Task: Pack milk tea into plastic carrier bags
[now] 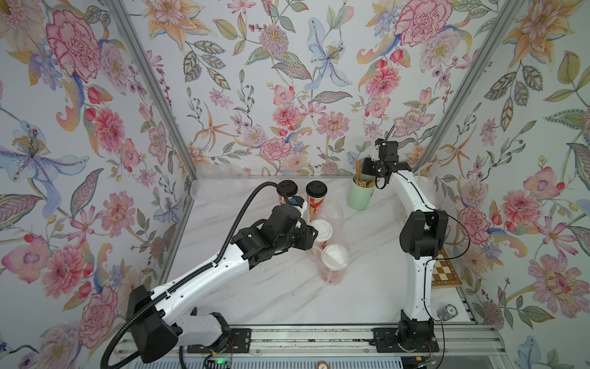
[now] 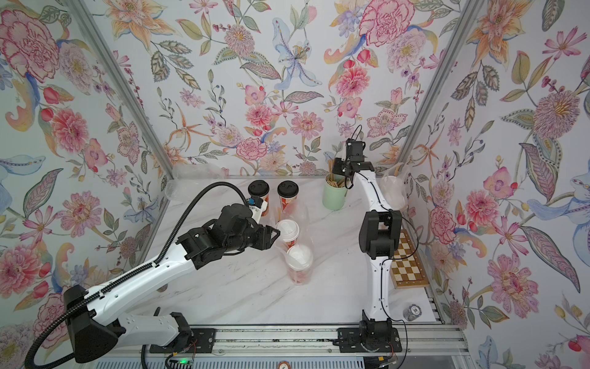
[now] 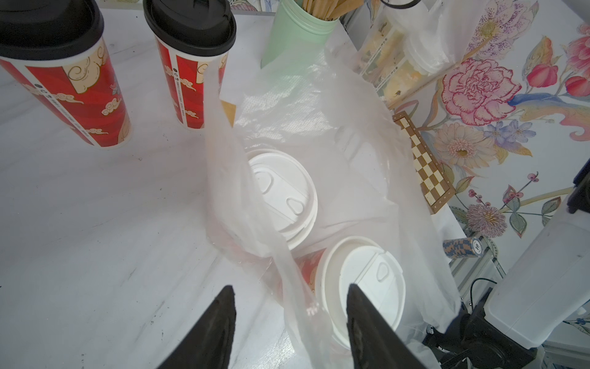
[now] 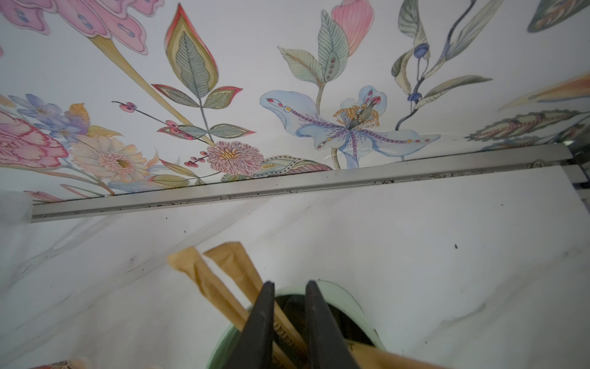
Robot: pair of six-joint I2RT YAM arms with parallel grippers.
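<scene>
Two white-lidded milk tea cups [image 3: 285, 193] stand inside a translucent plastic bag [image 3: 356, 147] whose mouth gapes upward. My left gripper is open beside them; the near edge of the bag passes between its fingers in the left wrist view, and whether they touch it I cannot tell. At the back, a mint green holder [image 1: 359, 195] carries several paper-wrapped straws [image 4: 212, 286]. My right gripper is open just above this holder. Straws lie close behind its fingers [image 4: 261, 323], none clearly clamped.
Two red cups with black lids [image 3: 190, 67] stand behind the bag. Another clear bag [image 1: 218, 175] lies at the back left. At the right are packed white-lidded cups [image 3: 405, 58], a checkered board [image 1: 443, 270] and a can [image 1: 447, 312]. The table's front middle is clear.
</scene>
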